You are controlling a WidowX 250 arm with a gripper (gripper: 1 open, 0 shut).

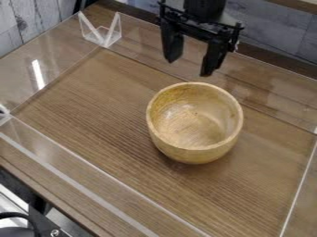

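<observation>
My gripper [196, 54] is at the top centre of the camera view, a black body above and behind a round tan bowl [195, 122], with its fingers open and pointing down, apart from the bowl. Nothing shows between the fingers. The bowl sits on the wooden table [81, 139] at centre right and looks empty.
A clear plastic holder [103, 32] is at the upper left near the table's edge. A black cable [19, 227] shows at the bottom left corner. The left and lower parts of the table are clear.
</observation>
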